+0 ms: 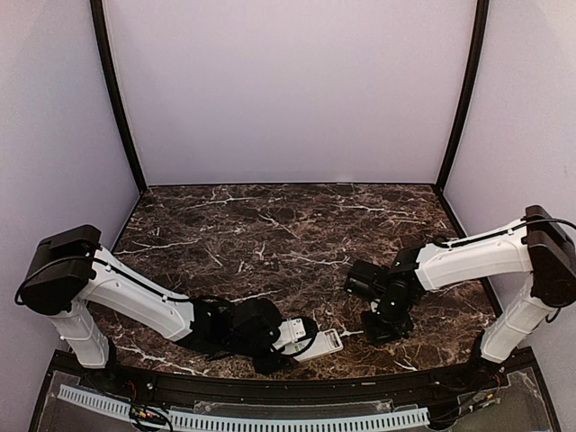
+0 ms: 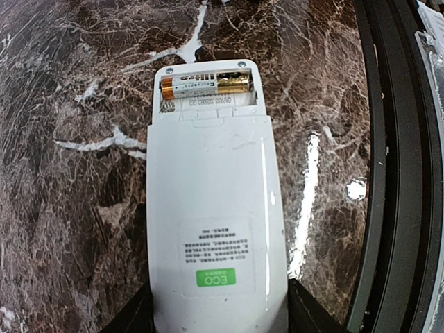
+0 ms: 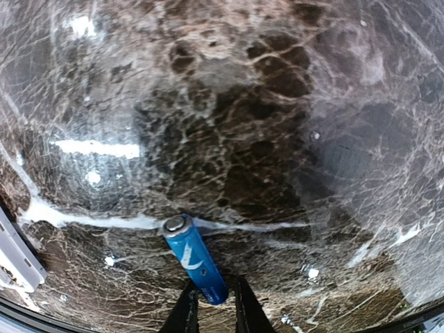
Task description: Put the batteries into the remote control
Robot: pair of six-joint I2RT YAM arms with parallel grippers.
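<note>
The white remote control (image 2: 214, 173), battery cover side up, has my left gripper around its lower end, shut on it. One gold-and-silver battery (image 2: 206, 84) sits crosswise in its exposed compartment, with space beside it. In the right wrist view a blue battery (image 3: 193, 252) lies on the dark marble table. My right gripper is at the battery's lower end, its fingertips apart; whether they touch the battery is unclear. In the top view this gripper hides the blue battery, just right of the remote.
The black front rail (image 1: 270, 385) of the table (image 1: 234, 225) runs close beside both grippers. The back and middle of the table are clear. Pale walls stand at the back and sides.
</note>
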